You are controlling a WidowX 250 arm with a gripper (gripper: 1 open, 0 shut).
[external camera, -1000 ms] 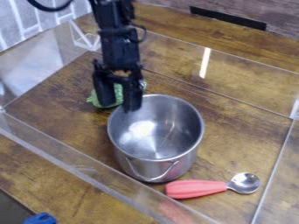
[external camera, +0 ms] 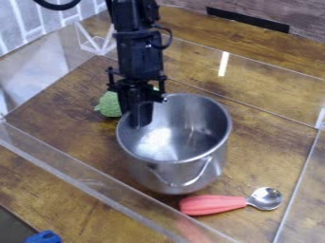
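My gripper reaches down to the left rim of a steel pot, its fingertips at or just inside the rim; whether anything is between them is hard to see, and it looks shut. A green object lies behind it, partly hidden. A spoon with a pink handle and steel bowl lies in front of the pot, to the right.
A clear plastic wall runs along the near left, with another at the right. A blue item sits at the bottom left corner. Bare wood shows behind and right of the pot.
The pot shifted slightly over the last second. The gripper moved with it at the rim.
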